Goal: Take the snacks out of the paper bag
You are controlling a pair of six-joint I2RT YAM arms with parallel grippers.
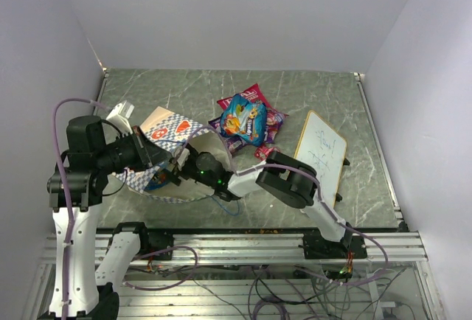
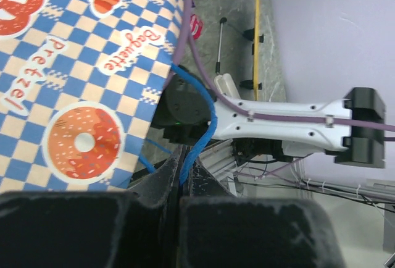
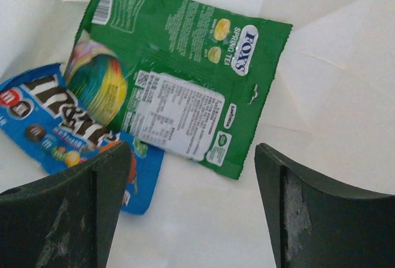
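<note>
The checked paper bag (image 1: pixel 178 130) lies on its side at the left of the table, its mouth toward the right arm. My left gripper is shut on the bag's blue handle (image 2: pixel 211 129). Through the mouth my right gripper reaches inside, open, its fingers (image 3: pixel 284 200) apart with nothing gripped. Ahead of them, against the white inner wall, lie a green Fox's packet (image 3: pixel 176 86) and a blue packet (image 3: pixel 74 132) partly beside it. The far ends of both packets are partly hidden or cut off.
Several snack bags are piled at the table's middle, a blue one (image 1: pixel 243 121) on top. A small red packet (image 1: pixel 267 151) lies below the pile. A whiteboard (image 1: pixel 321 154) stands at the right. The back right of the table is clear.
</note>
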